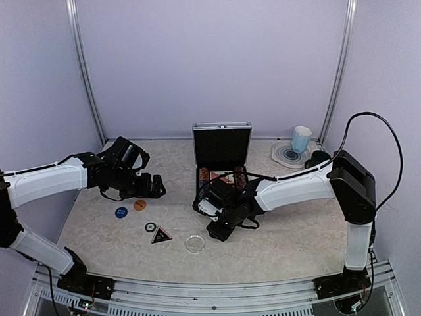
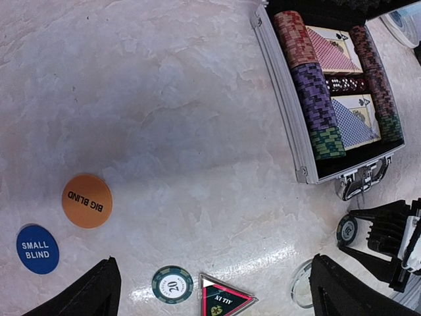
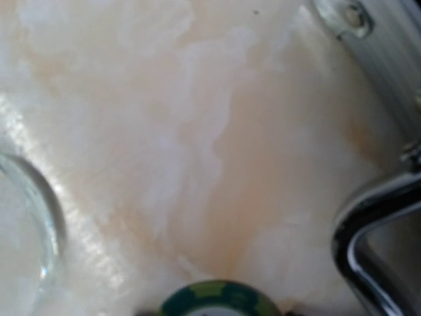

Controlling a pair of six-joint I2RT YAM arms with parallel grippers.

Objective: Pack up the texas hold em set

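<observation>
The open aluminium case [image 2: 263, 39] holds chip stacks, two card decks and dice. On the table lie a big blind button [image 2: 87, 201], small blind button [image 2: 37, 249], 20 chip [image 2: 172, 284], triangular all-in marker [image 2: 225, 296] and clear disc [image 1: 195, 243]. My left gripper [image 1: 155, 186] hangs open above the table, left of the case. My right gripper is low in front of the case's handle, fingers around a green-rimmed chip [image 3: 217, 296]; whether it grips the chip is unclear.
A white-and-blue cup [image 1: 301, 138] and round mats [image 1: 284, 155] stand at the back right, beside a dark object. The table's front strip and back left are fairly clear.
</observation>
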